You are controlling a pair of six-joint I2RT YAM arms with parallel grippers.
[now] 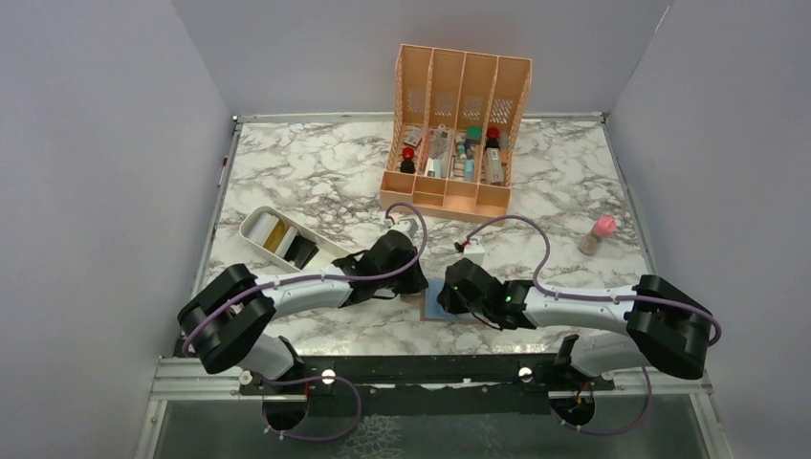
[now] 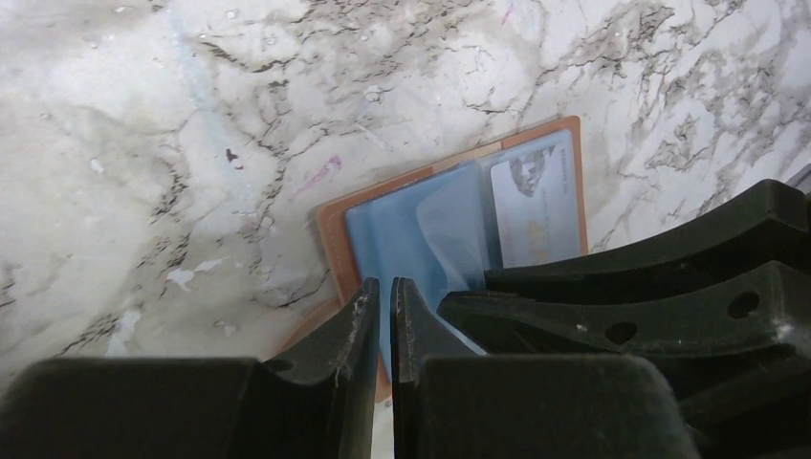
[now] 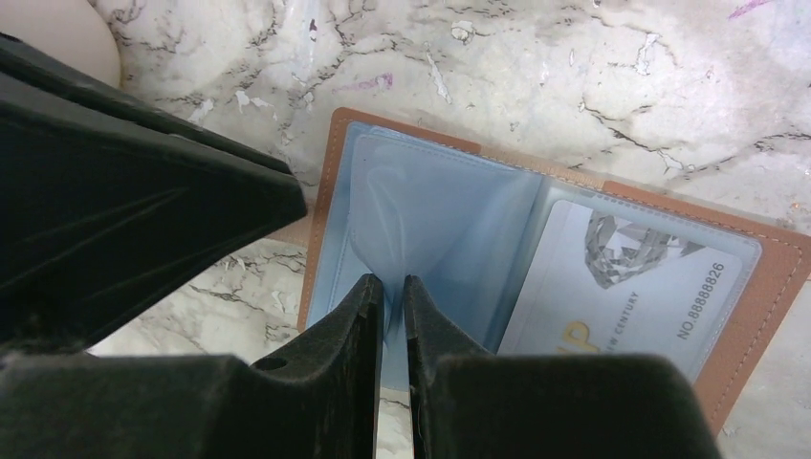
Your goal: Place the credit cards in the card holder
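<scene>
The open card holder (image 3: 784, 277), tan with blue plastic sleeves, lies on the marble table between both grippers. A silver card (image 3: 612, 296) sits in one side; a clear sleeve (image 3: 430, 191) covers the other. In the right wrist view, my right gripper is shut on the sleeve, which is creased at the fingertips. In the left wrist view, my left gripper is over the holder's edge, fingertips close together with a narrow gap; whether anything is between them cannot be told. The right gripper's dark body covers part of the holder there.
A white tray (image 1: 258, 214) with several card-like items stands at the left. An orange compartment organizer (image 1: 445, 201) with small items is at the back. A pink-lidded shaker (image 1: 598, 234) stands at the right. The back left of the table is clear.
</scene>
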